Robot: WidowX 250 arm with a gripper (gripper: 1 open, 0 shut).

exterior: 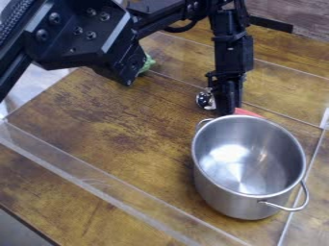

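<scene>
The black gripper (225, 101) points down just behind a steel pot (247, 163) with side handles, at the right of the camera view. Its fingers are low over the table, by a small shiny metal piece and a red object (249, 114) that is partly hidden behind the pot's rim. The gripper looks shut on something there, but what exactly it holds is mostly hidden.
A green item (146, 64) lies behind the arm at the upper middle. The wooden table (96, 144) is bare at the left and front. Clear strips run along its edges, and a wooden board borders the back right.
</scene>
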